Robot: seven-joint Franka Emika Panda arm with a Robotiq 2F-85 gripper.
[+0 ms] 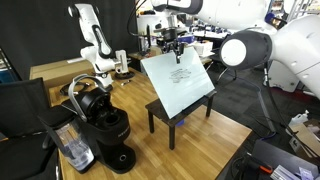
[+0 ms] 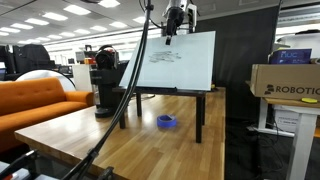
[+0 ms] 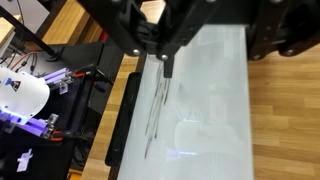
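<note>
A white board [image 1: 178, 82] leans tilted on a black stand [image 1: 160, 117] on the wooden table. Thin dark strokes mark its upper part, and they show as several streaks in the wrist view. My gripper [image 1: 177, 48] is above the board's upper edge region, pointing down at its face. In exterior view 2 the gripper [image 2: 176, 18] stands over the top of the board [image 2: 180, 65]. A slim dark pen-like thing [image 3: 167, 66] sticks out from the fingers toward the marks in the wrist view. How firmly the fingers close on it is too dark to see.
Blue tape [image 2: 166, 122] lies on the table under the board. A black coffee machine [image 1: 103, 125] stands at the left front in exterior view 1. The table's right front in that view is clear wood.
</note>
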